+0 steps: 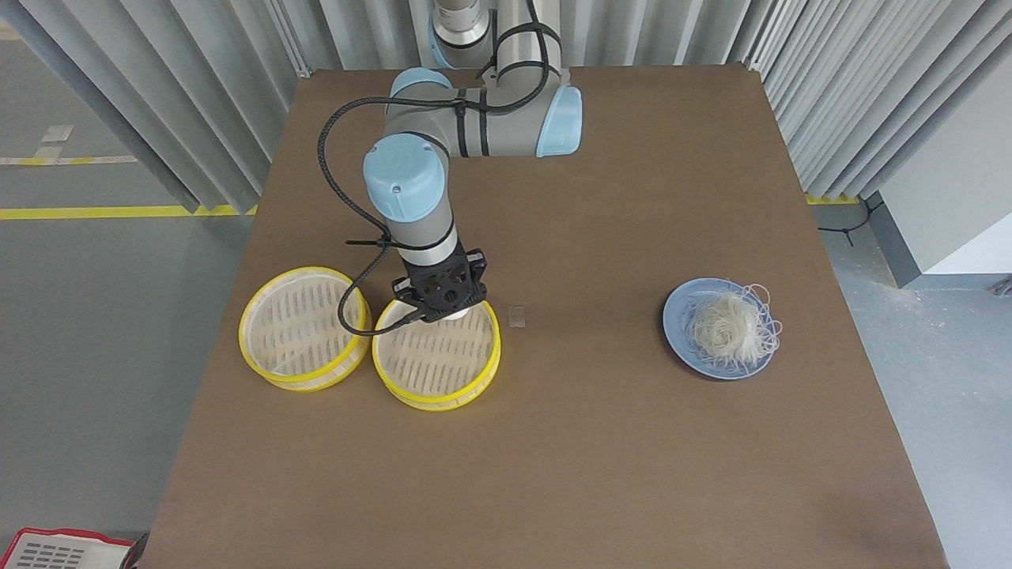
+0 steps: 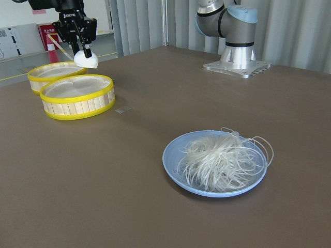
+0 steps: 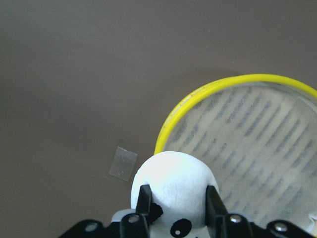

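Note:
My gripper is shut on a white dumpling-shaped object (image 3: 176, 173) with black face markings. It hangs over the nearer of two yellow-rimmed steamer baskets; in the left view the white object (image 2: 86, 61) shows under the black fingers. In the front view the gripper covers the back of the right basket (image 1: 432, 374), beside the left basket (image 1: 294, 337). Through the wrist view the basket's slatted bottom (image 3: 267, 148) looks empty where visible.
A blue plate (image 1: 683, 322) with tangled white strands (image 1: 730, 327) is at the table's right. My own arm stands at the back. A small clear square (image 1: 517, 316) lies beside the baskets. The front table (image 1: 569, 474) is clear.

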